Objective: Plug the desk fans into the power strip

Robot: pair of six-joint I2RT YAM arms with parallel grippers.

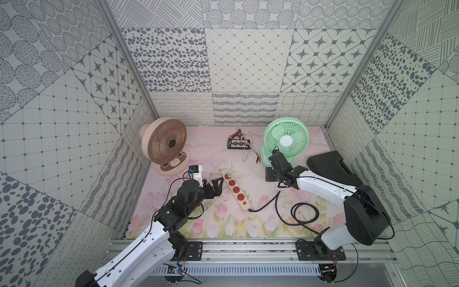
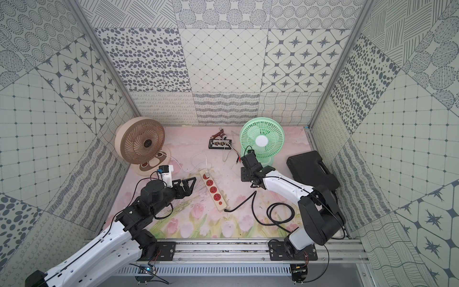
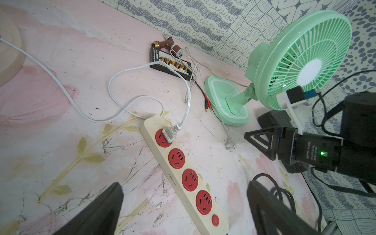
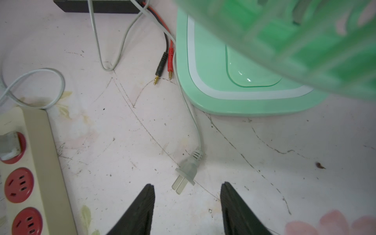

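Observation:
A cream power strip [image 3: 178, 181] with red sockets lies mid-table. One white plug [image 3: 170, 133] sits in its far socket; the white cord from it runs left toward the beige fan [image 1: 168, 143]. A second, clear-white plug [image 4: 189, 168] lies loose on the table, its cord passing beside the green fan's base [image 4: 242, 94]. My right gripper is partly open over the table, its fingertips just short of that loose plug and nothing between them. To the left of the strip, my left gripper [image 1: 217, 187] stands open and empty.
A black charging board [image 1: 238, 144] with red and black leads lies at the back. The green fan's head [image 1: 286, 138] leans over the right gripper. A black case [image 1: 333, 167] is at right, and a coiled black cable [image 1: 306, 212] lies in front.

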